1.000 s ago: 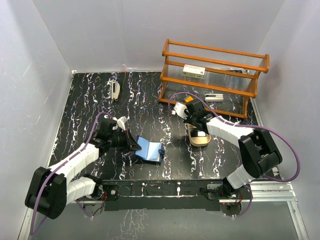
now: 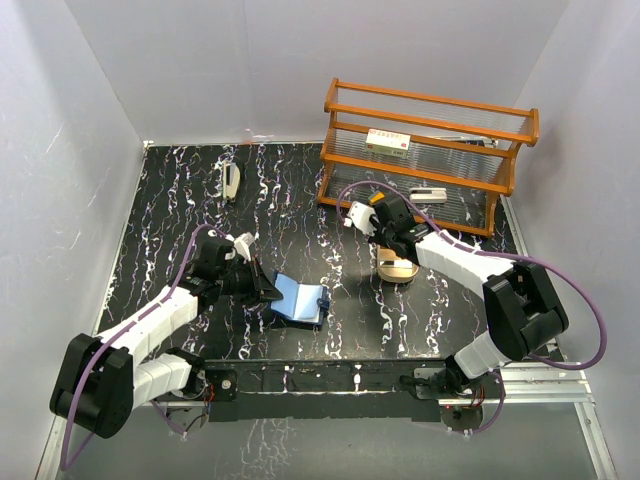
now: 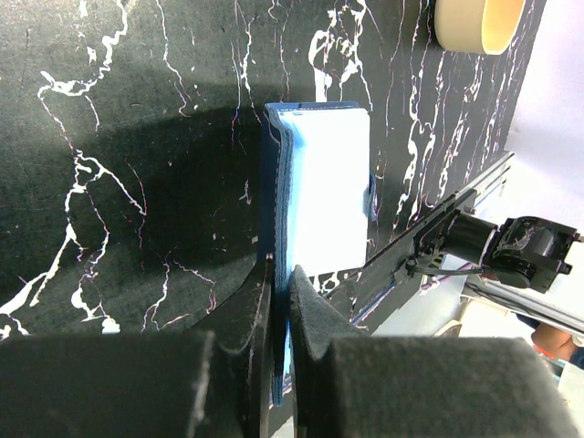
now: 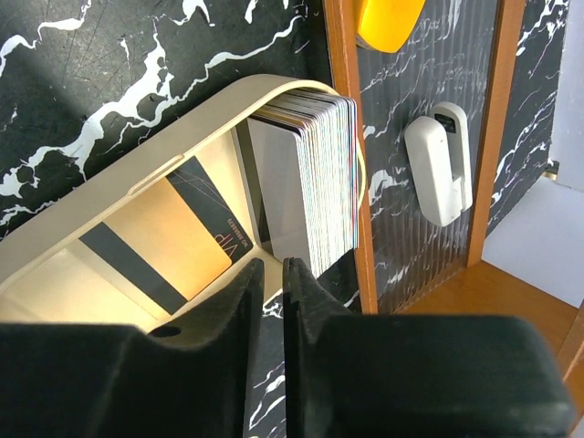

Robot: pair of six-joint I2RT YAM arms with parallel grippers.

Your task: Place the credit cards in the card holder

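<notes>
My left gripper point(image 2: 262, 290) is shut on the edge of the blue card holder point(image 2: 305, 304), which rests open with a white inner face point(image 3: 328, 187) at the front middle of the table. My right gripper is part open over a cream oval container point(image 2: 398, 275). In it a stack of cards point(image 4: 319, 182) stands upright at one end, and an orange-and-black card point(image 4: 169, 233) lies on the bottom. In the right wrist view the right fingertips are beside the stack's lower corner; whether anything is between them is unclear.
A wooden wire rack point(image 2: 430, 101) stands behind the container, with a white box point(image 2: 387, 142), a yellow object point(image 4: 386, 18) and a white device point(image 4: 429, 169). A stapler-like object point(image 2: 230, 180) lies at the back left. The table between the arms is largely clear.
My right arm has shifted slightly at the container, leaving a little less of it showing in the top view. The left arm and card holder have not moved.
</notes>
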